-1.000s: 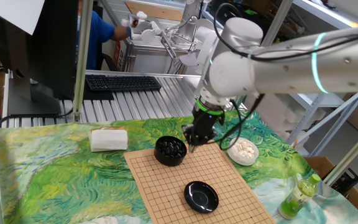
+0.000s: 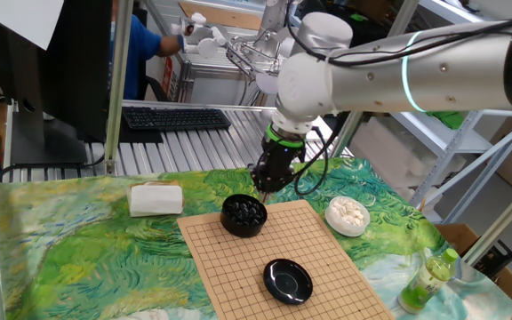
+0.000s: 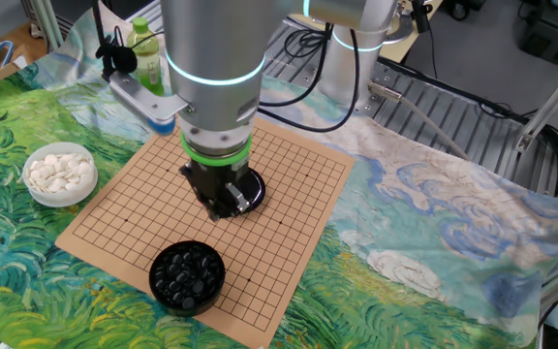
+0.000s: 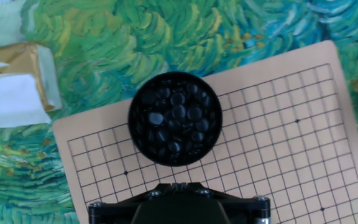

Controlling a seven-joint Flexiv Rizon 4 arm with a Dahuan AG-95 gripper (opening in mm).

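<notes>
My gripper is at the bottom edge of the wrist view, its fingertips together with nothing showing between them. A round black bowl full of black stones [image 4: 175,118] lies just ahead of it, over the edge of the wooden grid board [image 4: 278,130]. In exterior view 1 the gripper [image 2: 263,193] hangs above the board's far side, close to the bowl and apart from it. An empty-looking black dish [image 2: 288,282] rests nearer the middle of the board; in exterior view 2 the arm partly hides it. White stones fill a white bowl [image 3: 59,174] beside the board.
A white tissue pack [image 2: 156,199] lies left of the board on the painted cloth. A green-capped bottle [image 2: 428,280] stands at the right. Behind the cloth are a keyboard [image 2: 176,118] and a monitor. Much of the board is bare.
The arm has swung left in exterior view 1, bringing the gripper from over the board towards the black-stone bowl and slightly up. Bowls, dish and board have stayed put.
</notes>
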